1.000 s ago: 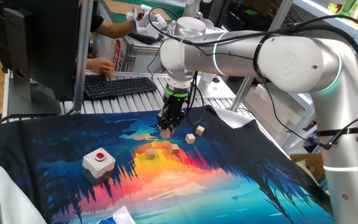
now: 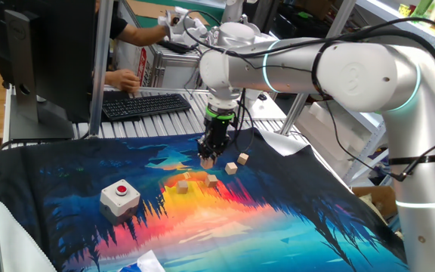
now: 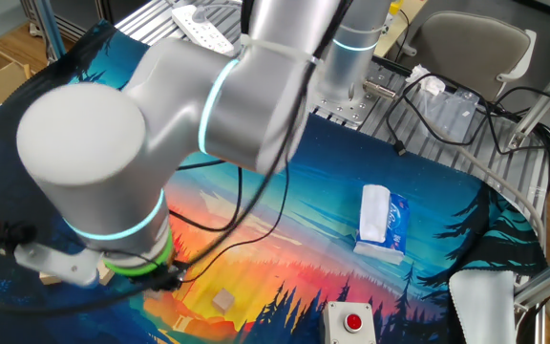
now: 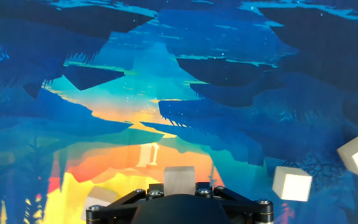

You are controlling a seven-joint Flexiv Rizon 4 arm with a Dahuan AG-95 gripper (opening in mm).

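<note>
My gripper (image 2: pixel 207 156) points down over the far middle of the cloth, shut on a small wooden block. In the wrist view this held block (image 4: pixel 179 178) sits between the two fingertips at the bottom centre. Two more wooden blocks, a nearer one (image 2: pixel 231 168) and a farther one (image 2: pixel 242 159), lie to the right of the gripper in exterior view 1. Another block (image 2: pixel 211 181) rests just in front of it, and one (image 2: pixel 183 187) lies to the front left. The arm hides the fingers in exterior view 2.
A grey box with a red button (image 2: pixel 121 200) stands on the printed cloth at left. A tissue pack (image 3: pixel 383 225) lies near the arm's base side. Behind the cloth are a keyboard (image 2: pixel 146 106) and a monitor (image 2: pixel 51 68). The cloth's front area is largely clear.
Over the last second, my gripper has shifted slightly to the right in exterior view 1, and the held block has moved along with it. The other blocks stay put.
</note>
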